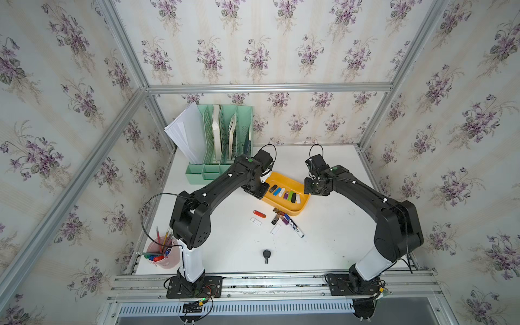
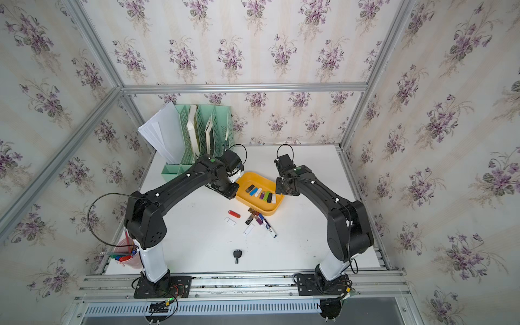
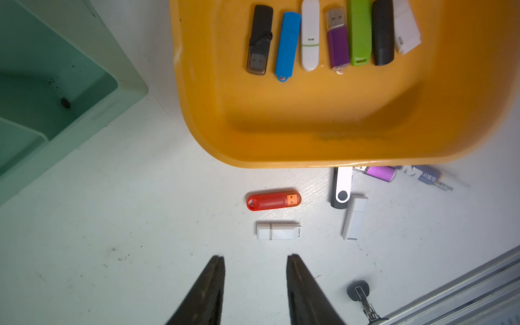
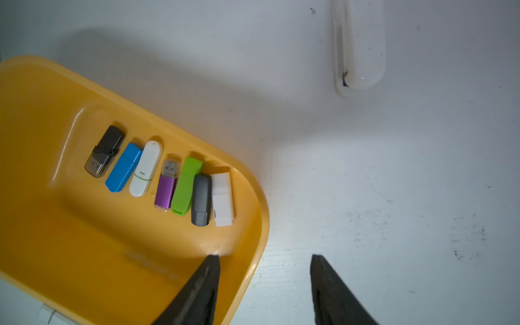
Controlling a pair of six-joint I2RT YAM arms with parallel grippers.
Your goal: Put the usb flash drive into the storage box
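Observation:
In the yellow storage box [image 3: 303,146] a row of several flash drives lies on the floor: black, blue, white, purple, green, dark grey and a white one [image 4: 222,199] at the end. On the table in front, the left wrist view shows a red drive [image 3: 273,200], a white drive [image 3: 278,231], a black-and-white swivel drive [image 3: 341,187], another white drive [image 3: 354,217] and a purple one [image 3: 381,172] partly under the rim's edge. My left gripper hangs above the table with its fingers apart, empty. Over the box's right end, my right gripper is likewise open and empty.
A green file organiser [image 1: 219,172] stands at the back left. Markers [image 1: 294,224] lie in front of the box, and a car key [image 1: 266,255] nearer the front edge. A pink pen cup [image 1: 165,257] sits front left. The right side of the table is clear except for a white object towards the back.

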